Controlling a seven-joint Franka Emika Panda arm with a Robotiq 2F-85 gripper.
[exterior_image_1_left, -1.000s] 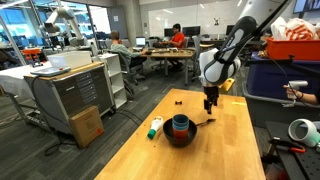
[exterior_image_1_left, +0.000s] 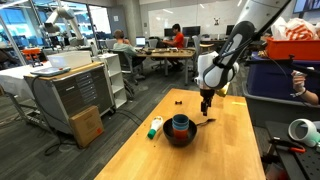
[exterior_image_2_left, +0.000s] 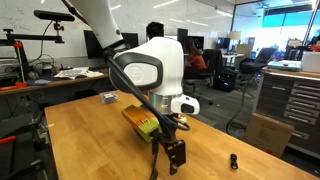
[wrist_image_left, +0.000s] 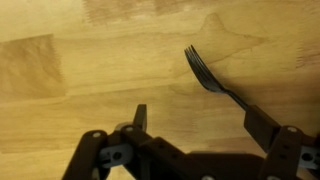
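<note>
A black fork (wrist_image_left: 206, 72) lies on the wooden table, its tines toward the upper middle of the wrist view and its handle running under the right finger (wrist_image_left: 260, 126). My gripper stands open above the table with nothing between its fingers. In exterior view 1 the fork (exterior_image_1_left: 206, 122) shows just in front of the gripper (exterior_image_1_left: 206, 107). Exterior view 2 shows the gripper (exterior_image_2_left: 164, 167) fingers down, under the white arm; the fork cannot be made out there.
A black bowl (exterior_image_1_left: 181, 141) with a blue cup (exterior_image_1_left: 180, 123) in it stands left of the fork. Beside it is a white and green bottle (exterior_image_1_left: 155, 127). A small dark object (exterior_image_1_left: 179, 101) lies farther back. The table's near part is clear.
The arm's lower part has shifted slightly to the left in exterior view 1. The fork, bowl and bottle have not visibly moved.
</note>
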